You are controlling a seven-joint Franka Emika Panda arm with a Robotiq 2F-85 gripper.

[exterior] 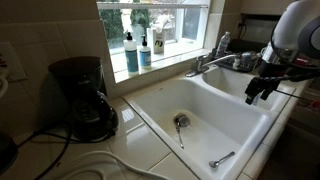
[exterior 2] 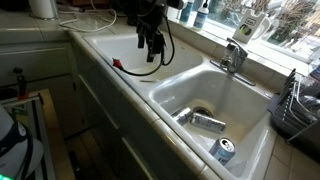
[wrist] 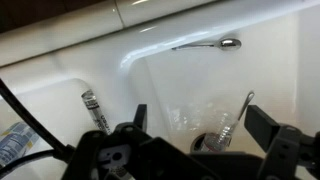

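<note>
My gripper stands open above the white double sink [exterior 2: 245, 95], its two fingers well apart. Between and beyond them, in the wrist view, lies the basin that holds two metal utensils. One is a spoon [wrist: 229, 44] close to the basin wall; the other is a longer utensil [wrist: 238, 115] beside the dark drain [wrist: 206, 142]. Both the spoon [exterior: 221, 159] and the longer utensil [exterior: 182, 122] also show in the first exterior view. Nothing appears held. In the second exterior view the gripper [exterior 2: 149, 46] hangs over the far basin.
The other basin holds a can [exterior 2: 222, 150] and a shiny cylindrical item [exterior 2: 207, 122]. A faucet [exterior 2: 234, 58] rises behind the divider. A dish rack [exterior 2: 298, 105] stands at the right; a black coffee maker [exterior: 84, 98] stands on the counter and soap bottles [exterior: 131, 54] on the windowsill.
</note>
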